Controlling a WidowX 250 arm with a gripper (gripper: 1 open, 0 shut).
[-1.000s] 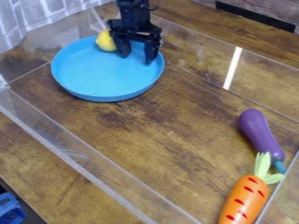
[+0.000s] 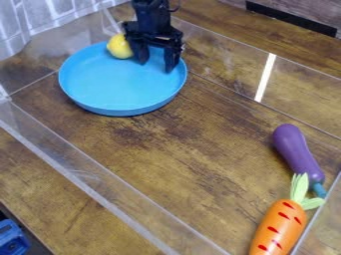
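Observation:
The black gripper (image 2: 152,42) is over the back of a round blue plate (image 2: 114,86), at the top of the camera view. A yellow object (image 2: 118,47) sits at the plate's back edge, beside the gripper's left side and partly hidden by it. The dark fingers are open and don't hold anything.
A purple eggplant (image 2: 296,152) and an orange carrot (image 2: 280,225) lie at the right on the wooden surface (image 2: 180,164). A blue object (image 2: 8,237) is at the lower left corner. The middle of the surface is clear.

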